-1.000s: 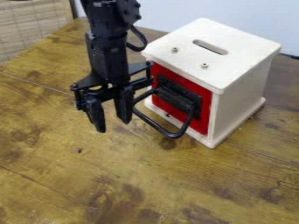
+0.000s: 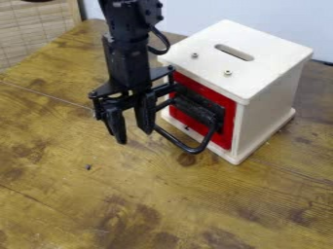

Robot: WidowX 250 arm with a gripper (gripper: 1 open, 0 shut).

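Observation:
My black gripper [image 2: 127, 123] hangs over the wooden table at centre-left, its fingers pointing down and apart, with nothing seen between them. Right of it stands a white wooden box [image 2: 266, 112] with a red front panel [image 2: 224, 141], a dark recessed part [image 2: 203, 105] and a black loop handle [image 2: 196, 148] sticking out low toward the table. The gripper is left of the handle; whether any part touches it is unclear.
The wooden table [image 2: 117, 204] is clear in the foreground and to the right. A woven mat [image 2: 26, 24] lies at the back left, and a white wall is behind.
My gripper has shifted slightly to the right and a little upward. The box looks unmoved.

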